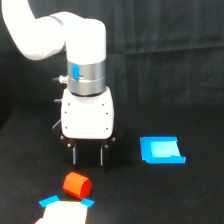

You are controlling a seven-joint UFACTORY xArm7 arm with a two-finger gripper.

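Note:
A small red block-like piece (77, 185), perhaps a short cylinder, lies on the dark table near the front left. My gripper (88, 154) hangs beyond it and slightly to its right, pointing down. Its two thin dark fingers stand apart, with nothing visible between them, so it looks open. The red piece shows just in front of the fingertips; whether they touch cannot be made out.
A light-blue square (161, 150) with darker blue edges lies right of the gripper. At the front left edge is a pale board (65, 214) with blue tape at its corners. The table's front right is clear.

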